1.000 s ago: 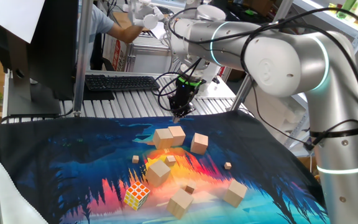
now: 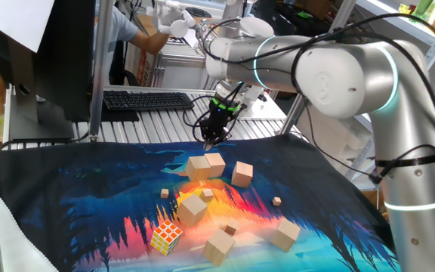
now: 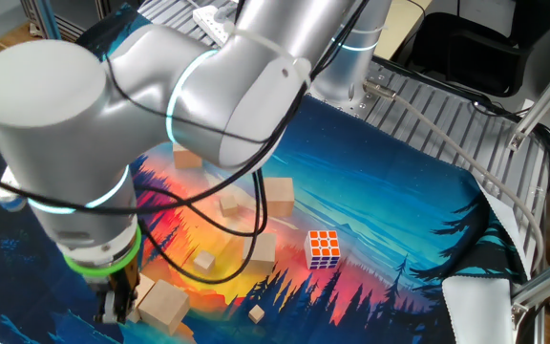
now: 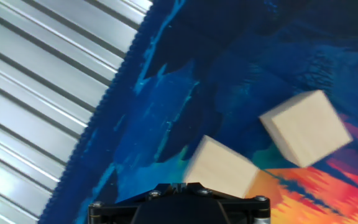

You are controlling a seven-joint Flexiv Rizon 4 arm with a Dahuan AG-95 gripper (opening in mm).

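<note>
My gripper [image 2: 208,142] hangs over the far edge of the printed cloth, behind a pair of large wooden cubes, the left one [image 2: 197,168] and the right one [image 2: 215,165], which sit close together. In the wrist view its black body [image 4: 179,205] covers the bottom of the picture and hides part of one cube [image 4: 221,168]; another cube [image 4: 306,129] lies clear of it to the right. How far apart the fingers stand does not show, nor does anything held between them. A Rubik's cube [image 2: 166,237] with an orange and white top lies at the near left.
More large wooden cubes, one right of the pair [image 2: 242,174] and others nearer [image 2: 192,210], lie about the cloth with several small ones [image 2: 276,201]. A keyboard [image 2: 148,100] and monitor [image 2: 55,60] stand behind. The cloth's left and right sides are mostly bare.
The gripper has shifted slightly left in exterior view 1, still beyond the pair of cubes. The cubes and the Rubik's cube have stayed in place.
</note>
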